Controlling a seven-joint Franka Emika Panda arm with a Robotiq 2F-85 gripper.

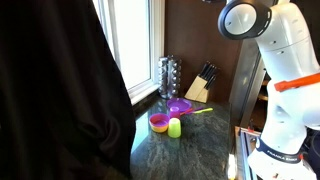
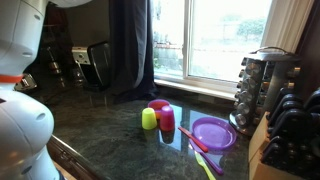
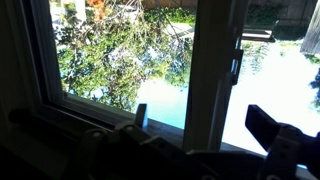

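In the wrist view my gripper stands open, its dark fingers far apart and only the bright window behind the gap. It is raised well away from the counter; neither exterior view shows it. On the dark counter stand an upside-down yellow-green cup (image 1: 174, 128) and a red-pink cup (image 2: 167, 121) side by side. A bowl (image 1: 159, 122), orange and purple in exterior view 1, sits close to them. A purple plate (image 2: 226, 134) lies nearer the spice rack, with a red utensil (image 2: 193, 139) and a yellow-green utensil (image 2: 205, 166) beside it.
The spice rack (image 1: 169, 76) and a wooden knife block (image 1: 198, 90) stand at the counter's far end. A window (image 2: 220, 45) and dark curtain (image 1: 65, 80) border one side. Bare counter (image 1: 165, 155) lies in front of the cups.
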